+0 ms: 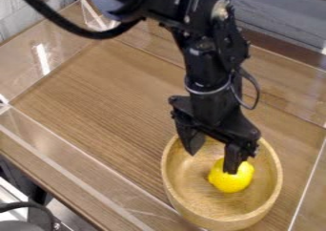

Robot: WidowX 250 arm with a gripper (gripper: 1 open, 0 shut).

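Observation:
A black robot gripper (213, 147) hangs over a tan oval bowl (197, 201) in the lower right of the camera view. Its fingers are spread open above the bowl's back half. A yellow object (231, 180) lies in the bowl's right part, just under the right finger, with nothing seen held between the fingers.
The wooden table (90, 101) is clear to the left and behind. A pale rail runs along the back right, and black cables show at the top left and bottom left edges.

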